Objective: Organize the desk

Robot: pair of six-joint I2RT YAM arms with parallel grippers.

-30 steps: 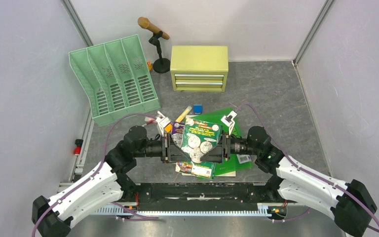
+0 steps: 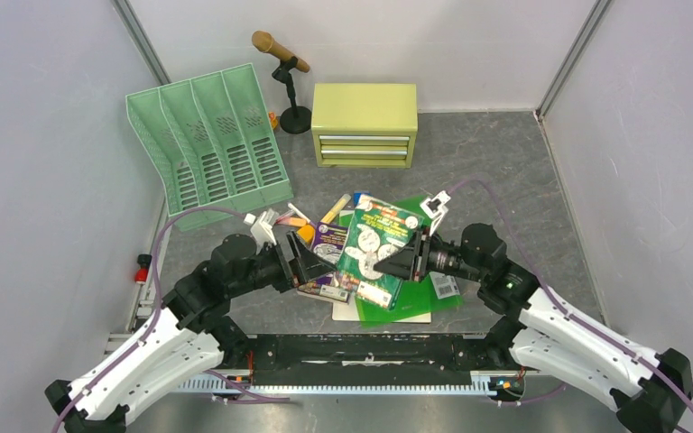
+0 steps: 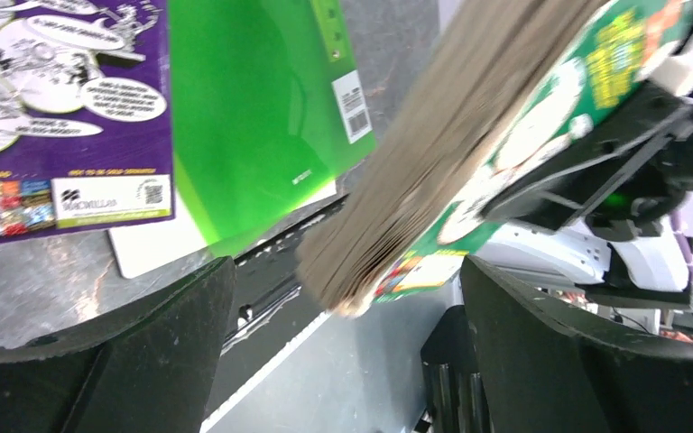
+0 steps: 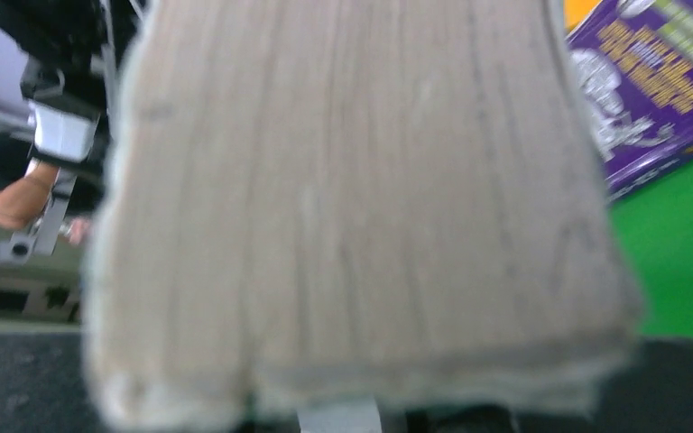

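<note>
A thick green-covered book [image 2: 372, 239] is raised over the pile, held by my right gripper [image 2: 395, 263]; its page edges fill much of the right wrist view. My left gripper [image 2: 305, 263] is open just left of it, its fingers framing the book's lower end in the left wrist view, apparently clear of it. Below lie a purple book [image 3: 72, 99], a green folder [image 3: 253, 108] and a pale board [image 3: 149, 248]. Small items, including a yellow stick [image 2: 336, 207], lie behind the pile.
A green divided rack [image 2: 235, 194] stands back left, a microphone on a stand [image 2: 295, 117] and a yellow drawer cabinet [image 2: 364, 108] at the back. The desk [image 2: 523, 189] is clear at the back right.
My right gripper has lifted the green book slightly up and right. My left gripper has drawn back leftward, away from the book.
</note>
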